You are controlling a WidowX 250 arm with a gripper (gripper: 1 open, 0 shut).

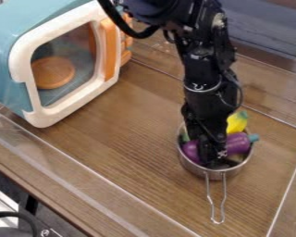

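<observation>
My black gripper [207,139] reaches down into a metal pot [214,169] with a long wire handle, on the wooden table. Inside the pot a purple eggplant [236,145] and a yellow vegetable [236,123] show around the fingers. The fingertips are hidden among the pot's contents, so I cannot tell whether they grip anything.
A toy oven [40,65] in teal, white and orange, with an orange disc inside, stands at the upper left. The wooden table [126,148] is clear between it and the pot. A clear edge strip runs along the lower left.
</observation>
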